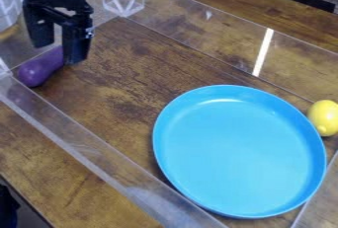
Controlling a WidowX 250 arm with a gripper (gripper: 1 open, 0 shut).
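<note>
My black gripper (57, 33) is at the upper left, its two fingers spread open and pointing down, just above a purple eggplant-like object (38, 71) lying by the clear wall at the left. The top of that object is partly hidden behind the fingers. A large blue plate (238, 151) fills the lower right of the wooden surface.
A yellow object (321, 116) lies at the right edge, beside the plate. Clear plastic walls border the wooden work area. The middle of the surface (138, 69) is bare.
</note>
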